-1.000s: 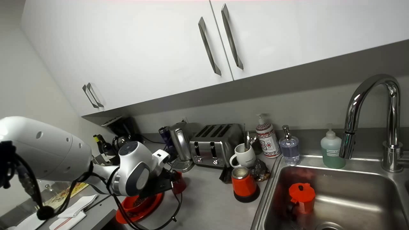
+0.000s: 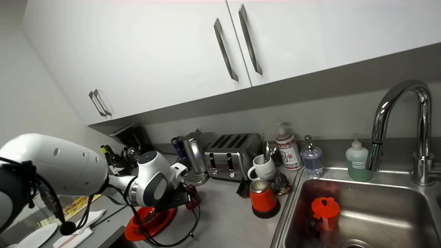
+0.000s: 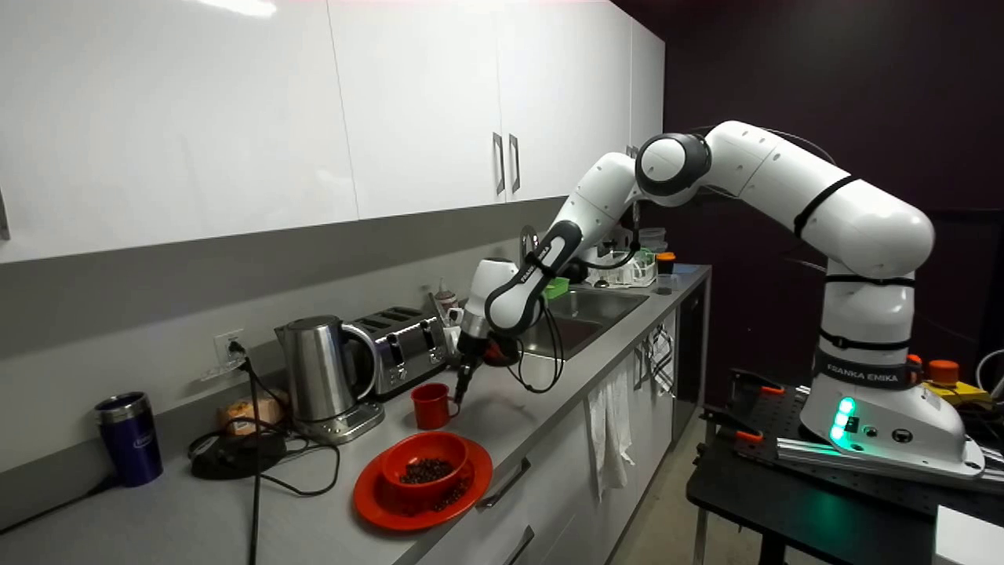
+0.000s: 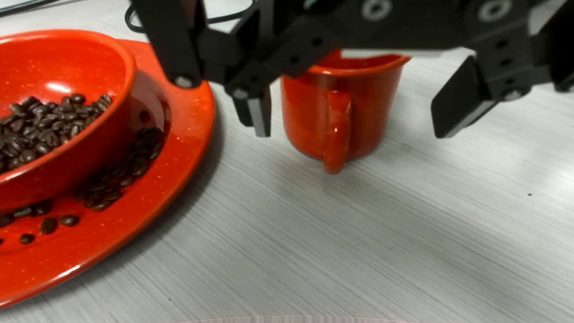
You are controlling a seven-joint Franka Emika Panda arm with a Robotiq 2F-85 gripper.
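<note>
Upright on the counter stands a red mug (image 4: 363,113), its handle (image 4: 337,134) facing the wrist camera. My gripper is open, one finger on each side of the mug in the wrist view, with gaps visible on both sides. How far the fingers reach down along the mug is hard to tell. In exterior view 2 the mug (image 3: 431,406) shows beside my gripper, behind the red plate. A red bowl (image 4: 102,134) of coffee beans sits on the red plate (image 4: 188,156), where more beans lie loose.
A steel kettle (image 3: 315,372) and a toaster (image 3: 400,348) stand along the wall behind the mug. An orange grinder-like jar (image 2: 263,200) and a white mug of utensils (image 2: 264,168) are near the sink (image 2: 351,184). Counter in front of the mug is otherwise bare.
My arm and gripper have shifted slightly to the right in exterior view 1, now covering more of the red mug. The other objects have stayed put.
</note>
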